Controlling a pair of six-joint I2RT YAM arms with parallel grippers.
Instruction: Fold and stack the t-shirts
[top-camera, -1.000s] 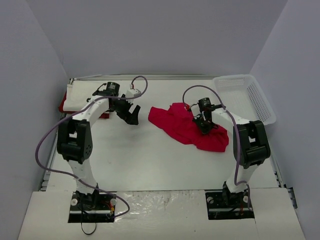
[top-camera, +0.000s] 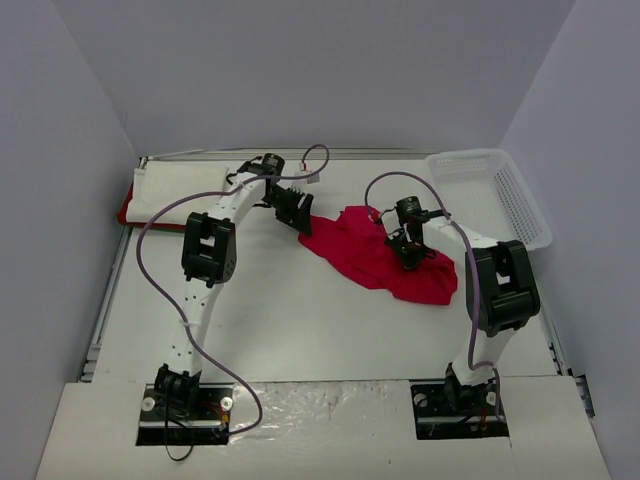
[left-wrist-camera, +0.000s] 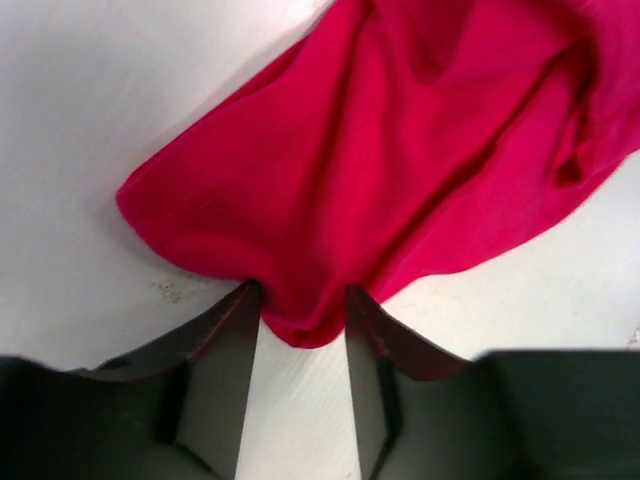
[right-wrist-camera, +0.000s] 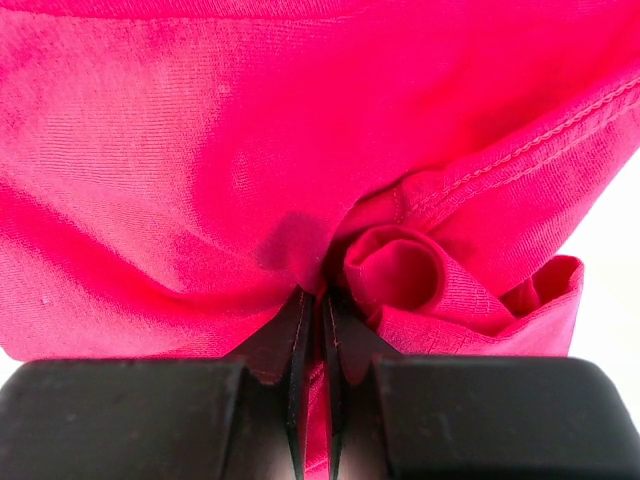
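A crumpled red T-shirt (top-camera: 355, 255) (left-wrist-camera: 300, 160) (right-wrist-camera: 180, 180) spreads over the middle and right of the table. My left gripper (top-camera: 300, 215) is at its left tip, fingers part open around a fold of that corner in the wrist view. My right gripper (top-camera: 408, 258) is shut, pressed into the shirt's right part among bunched folds; whether cloth is between its fingertips is hidden.
A white folded stack (top-camera: 175, 183) with red beneath lies at the back left. An empty white basket (top-camera: 535, 225) stands at the back right, behind the right arm. The table's front left (top-camera: 270, 330) is clear.
My left gripper has moved right from beside the white stack onto the red shirt's left tip. The right arm and the shirt look unchanged.
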